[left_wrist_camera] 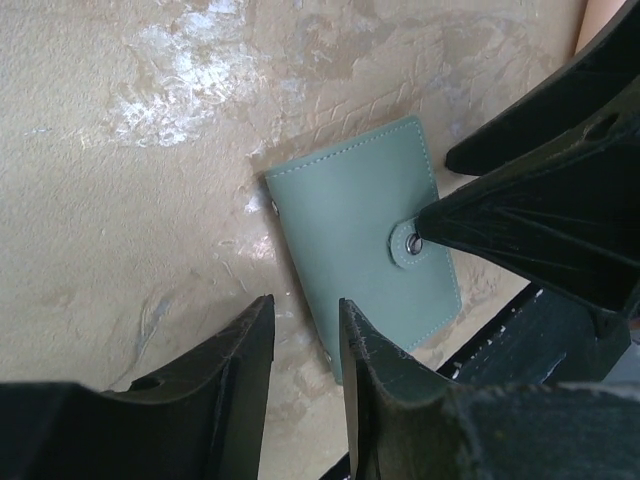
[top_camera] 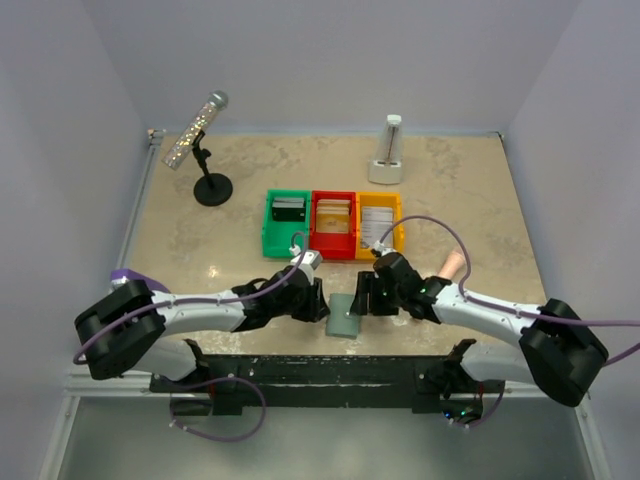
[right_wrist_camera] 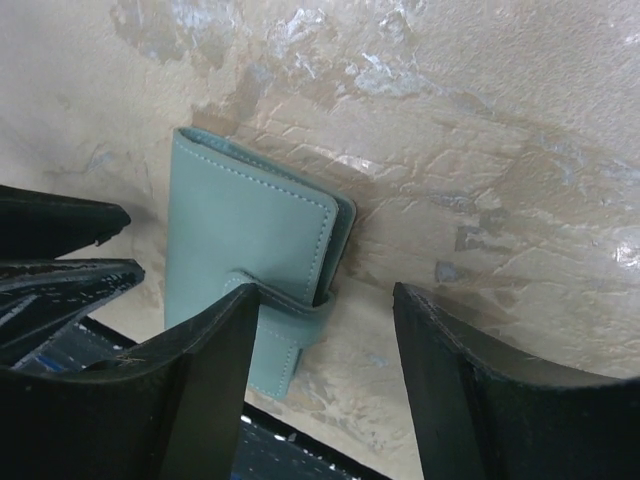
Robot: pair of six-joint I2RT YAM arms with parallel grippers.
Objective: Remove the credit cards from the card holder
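Observation:
A grey-green card holder [top_camera: 343, 316] with a snap tab lies flat near the table's front edge. My left gripper [top_camera: 318, 308] is at its left side, part open, its two fingertips on either side of the holder's left edge in the left wrist view; nothing shows gripped. From the other side, my right gripper stands wider open over the right edge, one fingertip in front of the tab [right_wrist_camera: 285, 312] and the other over bare table. The holder's folded edge [right_wrist_camera: 340, 235] gapes slightly in the right wrist view. No cards show in it; its inside is hidden.
Farther back stand a green bin [top_camera: 275, 238], a red bin [top_camera: 325, 246] and a yellow bin [top_camera: 397, 238], each with cards inside. To the right lies a pinkish object [top_camera: 453, 263]. A microphone on a stand [top_camera: 212, 189] is at back left.

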